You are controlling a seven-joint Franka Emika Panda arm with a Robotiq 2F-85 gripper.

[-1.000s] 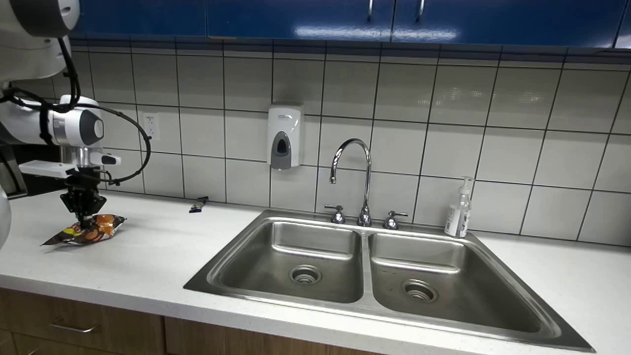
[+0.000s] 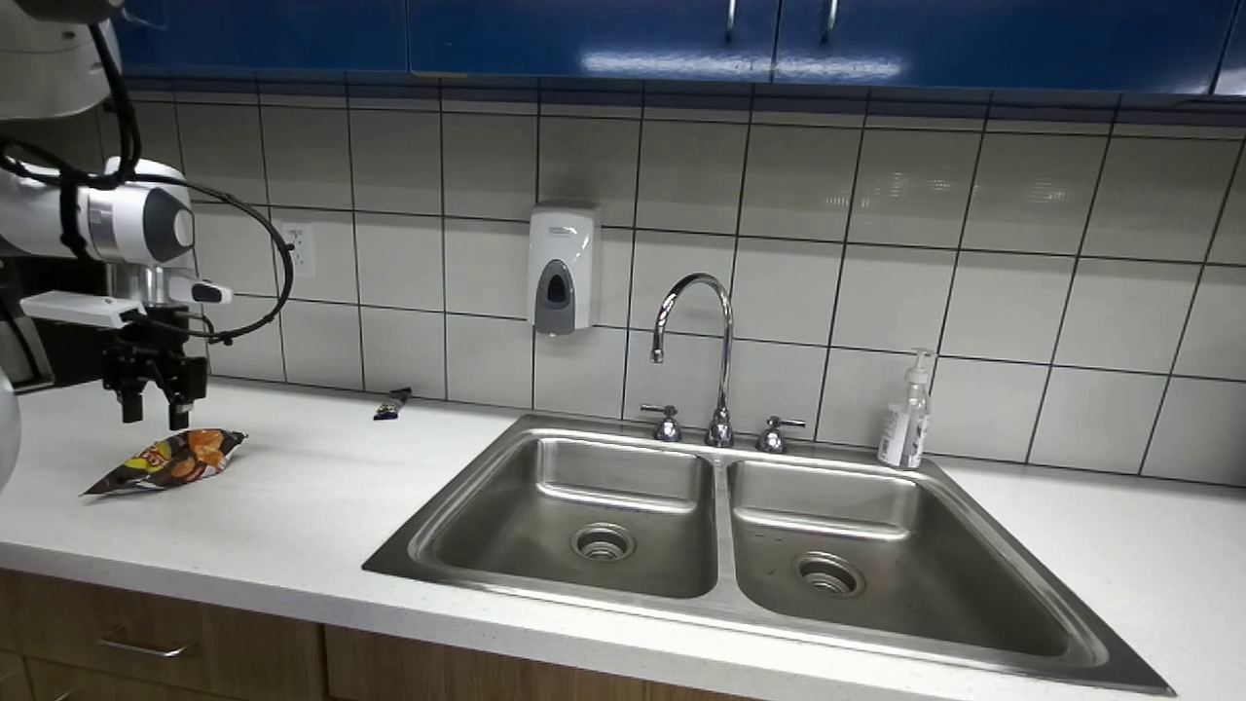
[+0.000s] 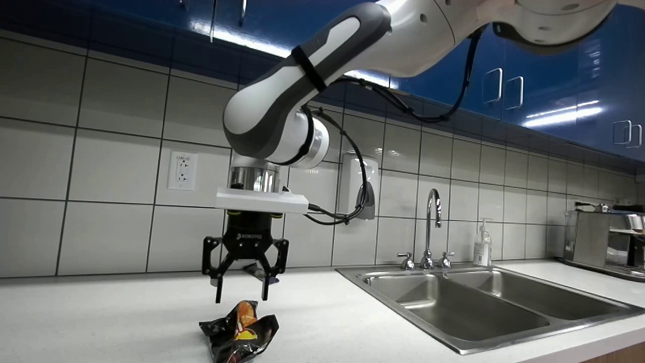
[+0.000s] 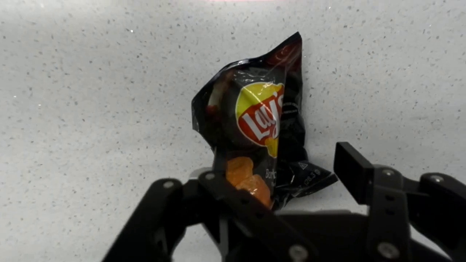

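A dark Lay's chip bag (image 4: pixel 262 115) with a red and yellow logo lies crumpled on the white counter. In the first exterior view the bag (image 2: pixel 175 461) is at the left of the counter, and in the second the bag (image 3: pixel 240 336) is near the bottom edge. Directly above it hangs my gripper (image 2: pixel 157 421), pointing down with a gap of air to the bag. Its fingers stand apart in the second exterior view, and that gripper (image 3: pixel 242 296) has nothing between them. From the wrist, the near end of the bag is partly covered by one finger.
A small dark item (image 2: pixel 393 403) rests by the tiled wall. The double steel sink (image 2: pixel 526 561) with its faucet (image 2: pixel 720 386) takes up the counter to the right, with a pump bottle (image 2: pixel 906 415) behind it. Bare counter lies between bag and sink.
The gripper was down at the bag with its fingers together. It has risen clear of the bag and its fingers have spread. The bag remains in about the same place.
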